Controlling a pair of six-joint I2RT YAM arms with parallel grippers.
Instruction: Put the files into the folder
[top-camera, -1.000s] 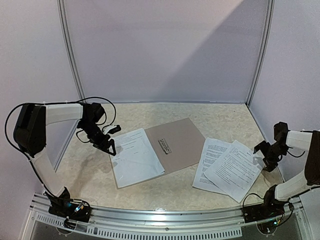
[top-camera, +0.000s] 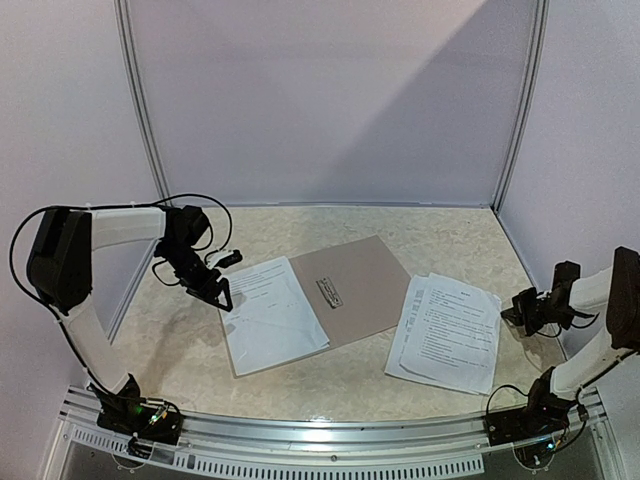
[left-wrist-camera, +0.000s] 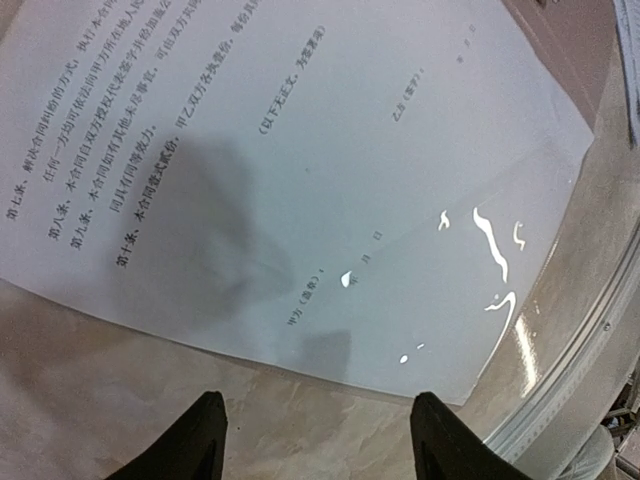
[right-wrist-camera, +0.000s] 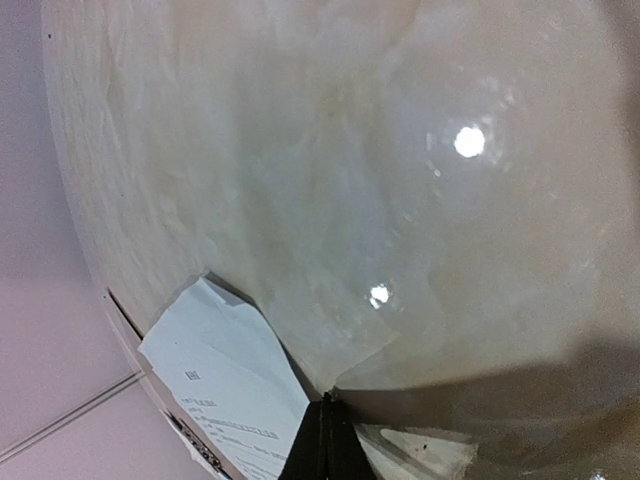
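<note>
Printed sheets (top-camera: 450, 335) lie in a nearly aligned stack to the right of the open folder (top-camera: 365, 280). My right gripper (top-camera: 507, 316) is at the stack's right edge. In the right wrist view, its fingers (right-wrist-camera: 325, 445) are closed together, with the top sheet (right-wrist-camera: 235, 365) showing on both sides of them, its edge pinched. White paper in a clear sleeve (top-camera: 268, 315) covers the folder's left half. My left gripper stands open by the sleeve's left edge, with nothing between its fingers.
A metal clip (top-camera: 329, 292) sits on the folder's bare right half. Bare tabletop (top-camera: 440, 235) extends behind the folder and sheets. A metal rail (top-camera: 320, 430) runs along the front, and light walls enclose the sides and back.
My right gripper has shifted slightly left and downward in the top view. The top sheet has turned and slid left with it, now covering most of the sheet beneath. The left arm looks unmoved.
</note>
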